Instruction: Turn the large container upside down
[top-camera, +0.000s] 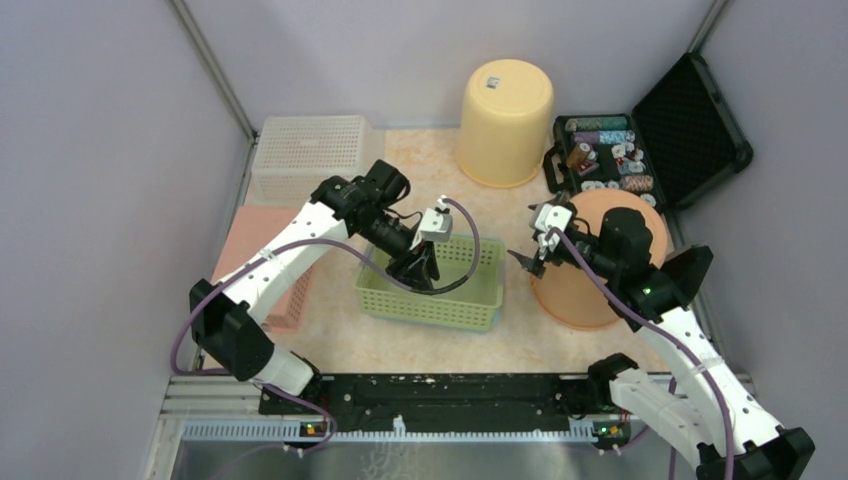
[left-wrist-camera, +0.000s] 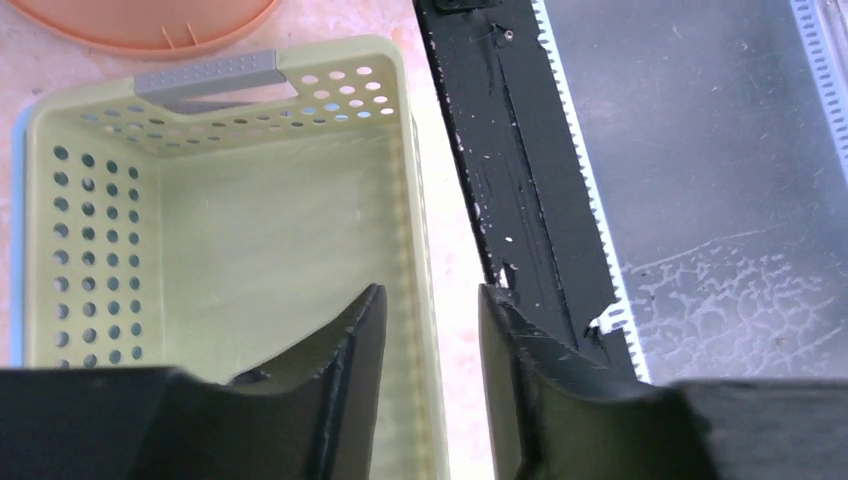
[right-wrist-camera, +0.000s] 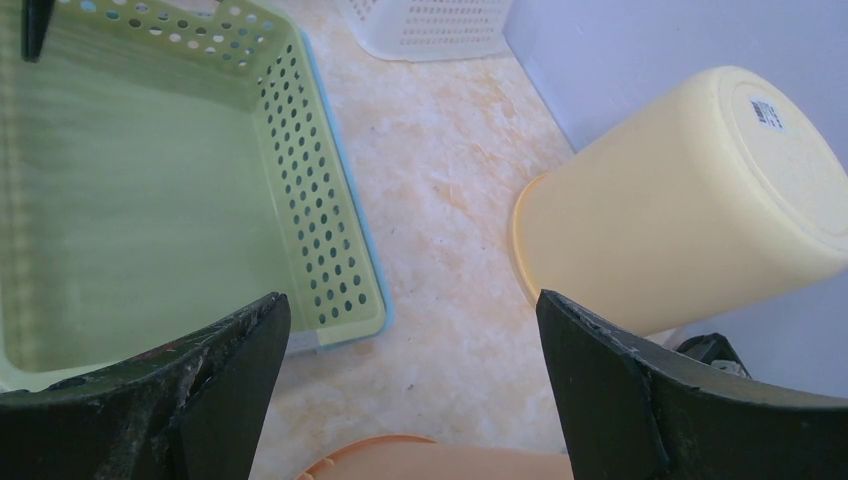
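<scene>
At the back stands a tall yellow bin (top-camera: 505, 125), mouth down with its labelled base on top; the right wrist view shows the same yellow bin (right-wrist-camera: 680, 210). Nearer the middle, a green perforated basket (top-camera: 425, 308) sits upright, open side up, with blue edging visible around it from a basket beneath. My left gripper has its fingers apart on either side of the green basket's front rim (left-wrist-camera: 418, 230), with gaps to it. Right of the basket, my right gripper (top-camera: 525, 235) is open and empty.
An orange lid-like round item (top-camera: 572, 290) lies under the right arm. A black case (top-camera: 605, 155) with spools stands open at the back right. White (top-camera: 310, 150) and pink (top-camera: 255, 240) baskets occupy the left side. Bare table lies in front.
</scene>
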